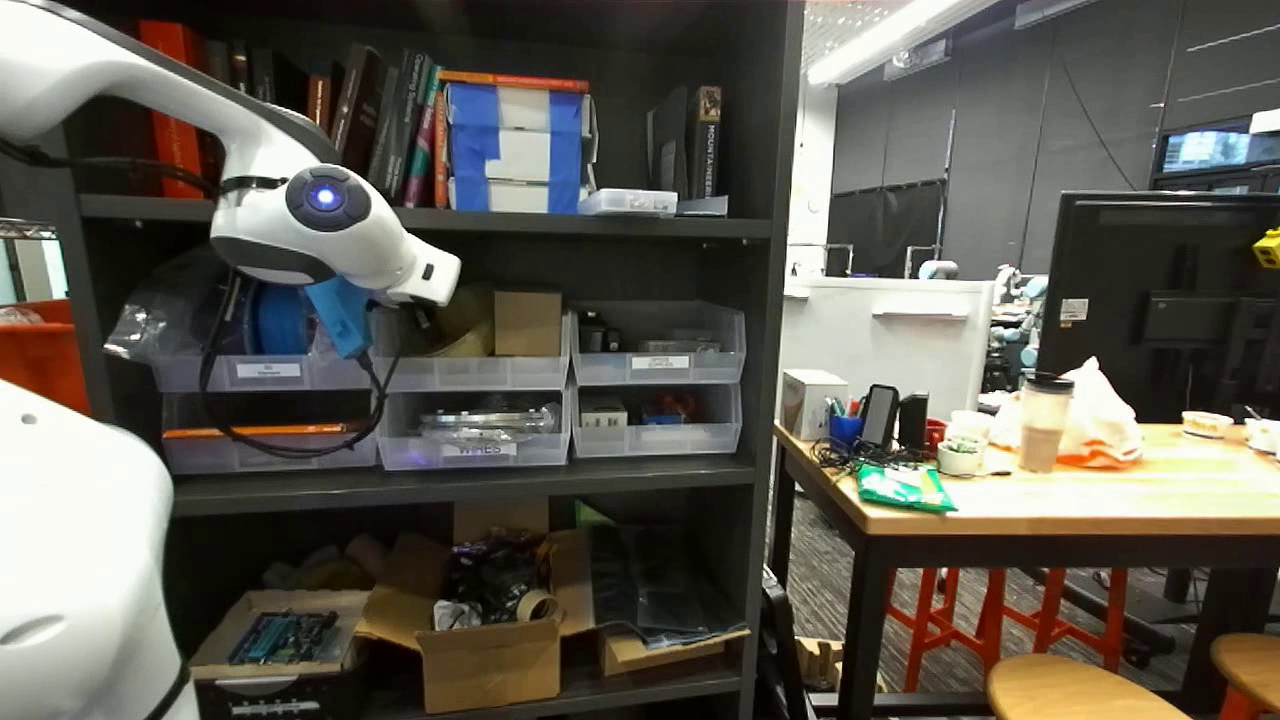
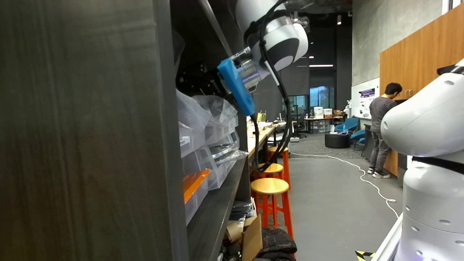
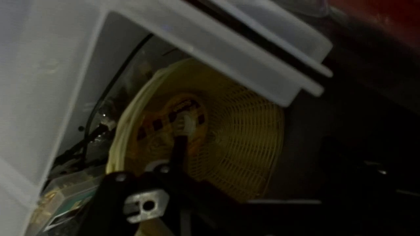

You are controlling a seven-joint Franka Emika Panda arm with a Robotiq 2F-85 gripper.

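In the wrist view a pale yellow woven basket (image 3: 248, 137) lies tipped on its side in a translucent bin, its mouth toward the left. Something with an orange, dark-marked label (image 3: 183, 110) shows inside it, too dim to name. My gripper (image 2: 191, 79) reaches into the upper row of bins and stands open. One dark finger (image 3: 179, 151) lies across the basket's mouth in the wrist view; the right side is nearly black, and nothing is seen held. From the front, the basket (image 1: 471, 332) shows partly behind my wrist, beside a brown cardboard box (image 1: 528, 324).
Bin walls (image 3: 220, 51) and the shelf above (image 1: 504, 221) crowd the hand. A small clear case (image 3: 69, 200) lies at lower left in the wrist view. A blue spool (image 1: 278, 320) fills the neighbouring bin. My cable (image 1: 288, 451) loops before the lower bins.
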